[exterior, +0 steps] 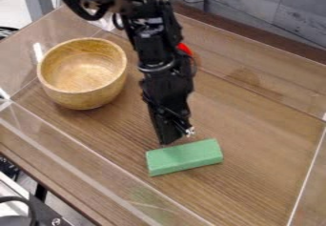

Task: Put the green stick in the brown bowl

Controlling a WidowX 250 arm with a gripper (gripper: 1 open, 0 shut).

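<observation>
The green stick (185, 157), a pale green block, lies flat on the table near the front, tilted slightly up to the right. My black gripper (176, 135) points down just behind it, its tips close to the stick's back edge. Whether the tips touch the stick or hang above it, I cannot tell, nor how far apart the fingers stand. No part of the stick appears to be between them. To the left, the brown bowl (82, 95) stands upright, and its visible inside looks empty.
Behind the arm a red object (186, 50) is mostly hidden. A piece of clear plastic (95, 12) shows partly at the back left. Bare table lies right of the arm, and a dark cable (18, 201) is at the front left corner.
</observation>
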